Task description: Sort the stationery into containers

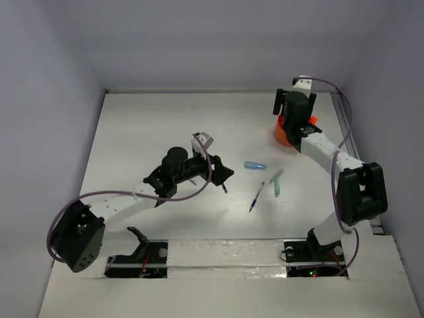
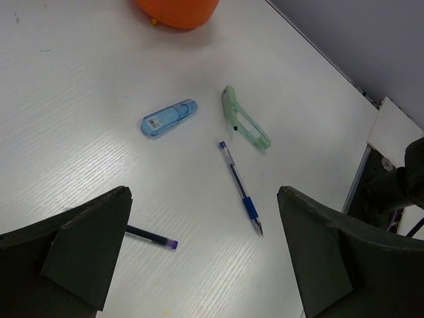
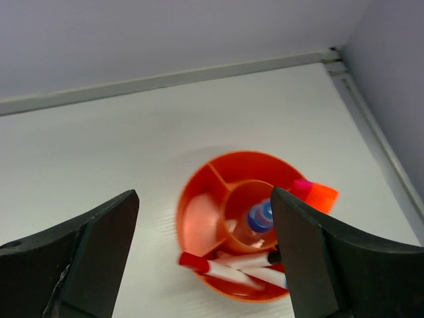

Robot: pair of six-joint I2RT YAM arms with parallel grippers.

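Note:
An orange divided container [image 3: 199, 218] at the back right holds several markers [image 3: 222, 270] and other items. My right gripper [image 1: 293, 99] is above it, fingers apart, nothing visible between the tips. My left gripper [image 1: 215, 167] stands open over mid-table. In the left wrist view a blue rounded item [image 2: 169, 118], a green item [image 2: 232, 109], a blue pen [image 2: 238, 185] and a dark pen [image 2: 152, 236] lie loose on the table.
Walls [image 1: 225, 46] enclose the back and sides. The back middle and left of the white table [image 1: 165, 116] are clear. The front edge lies near both arm bases.

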